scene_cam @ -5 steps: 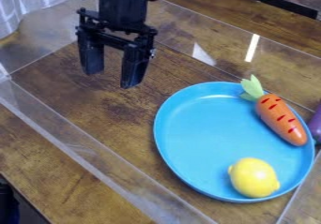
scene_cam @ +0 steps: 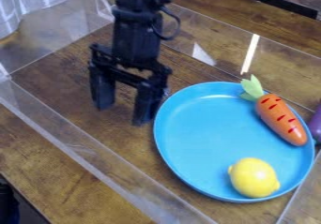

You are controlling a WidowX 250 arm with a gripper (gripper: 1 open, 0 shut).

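The black gripper (scene_cam: 128, 95) hangs blurred over the wooden table, just left of a blue plate (scene_cam: 201, 143), its two fingers apart with nothing visible between them. On the plate's front right rests a yellow lemon (scene_cam: 253, 177). An orange toy carrot (scene_cam: 279, 116) with green leaves lies along the plate's back right.
A purple object (scene_cam: 313, 125) is cut off at the right edge. Clear plastic walls border the wooden surface (scene_cam: 63, 125), which is bare to the left of the plate.
The gripper has come down and toward the front right, closer to the blue plate. The plate, lemon and carrot have not moved.
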